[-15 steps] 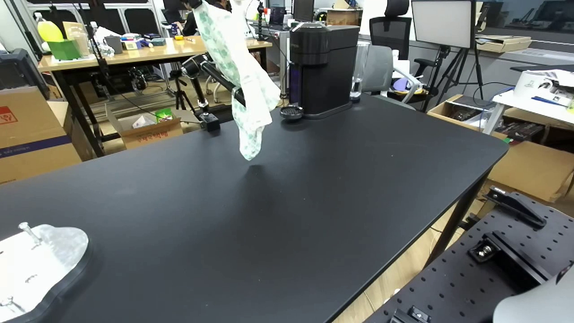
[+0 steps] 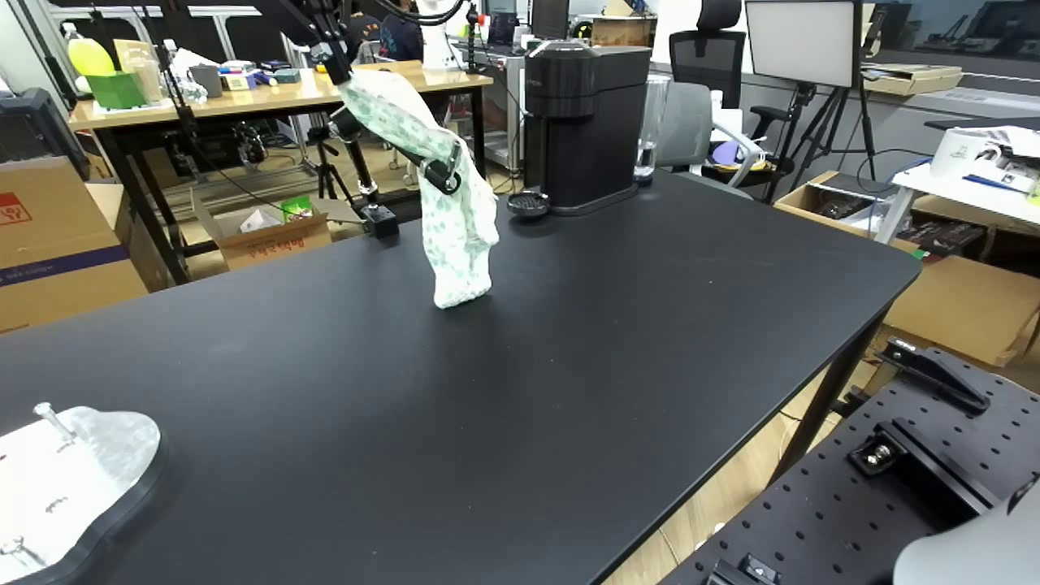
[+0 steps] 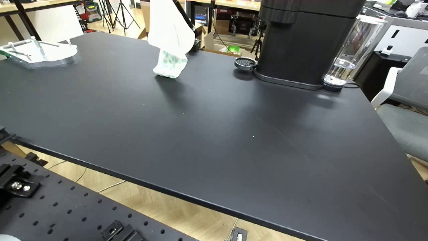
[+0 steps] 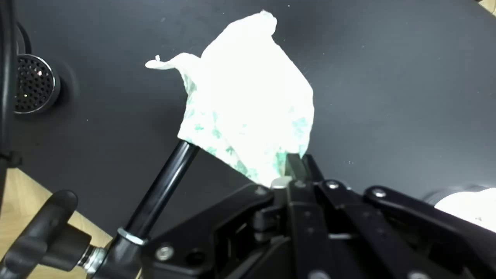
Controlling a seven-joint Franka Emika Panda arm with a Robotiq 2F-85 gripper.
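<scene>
A white cloth with a green leaf pattern (image 2: 458, 224) hangs near the far edge of the black table (image 2: 585, 390), held at its upper end by my gripper. Its lower end comes down to or close above the tabletop. In the wrist view the cloth (image 4: 251, 102) spreads out from the fingertips of my gripper, which is shut on a corner of it. Exterior view 1 shows the gripper (image 2: 339, 73) at the cloth's upper end. In exterior view 2 the cloth (image 3: 172, 40) shows, but the gripper is out of frame.
A black coffee machine (image 2: 590, 127) with a drip tray (image 2: 529, 203) and a clear water tank (image 3: 345, 60) stands right of the cloth. A white board with pegs (image 2: 78, 478) lies at the table's left. The table's middle is clear.
The gripper has come down into exterior view 1, lowering the cloth's upper end to the left. The cloth's bottom is lower, and a hooked tip of a stand arm now shows against it.
</scene>
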